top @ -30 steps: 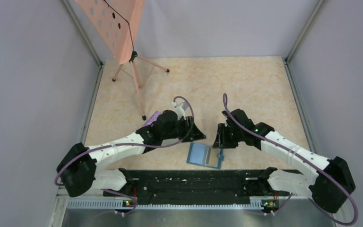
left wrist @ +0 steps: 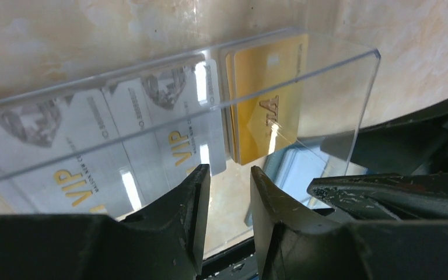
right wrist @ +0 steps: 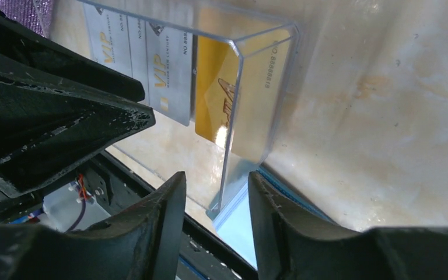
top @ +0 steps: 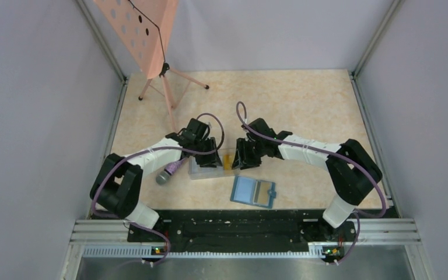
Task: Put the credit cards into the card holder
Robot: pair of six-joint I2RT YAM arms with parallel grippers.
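Note:
A clear box [top: 210,175] stands left of the table's middle, with silver VIP cards [left wrist: 169,137] and gold VIP cards [left wrist: 268,99] in it. My left gripper is over the box, its fingers apart and empty. By the box's right end wall, my right gripper stands open; the clear wall shows in the gap between its fingers, with no grip on it visible. In front and to the right lies the blue card holder [top: 254,191], spread flat, with clear pockets. In the left wrist view the right gripper's fingers cover part of it.
A purple microphone [top: 169,170] lies left of the box, close to the left arm. The pink stand [top: 166,87] is at the back left. Free table [top: 315,99] stretches across the back right. The two grippers are close together.
Both grippers have moved left and back from near the card holder to the box. Over the last moment the right came further left.

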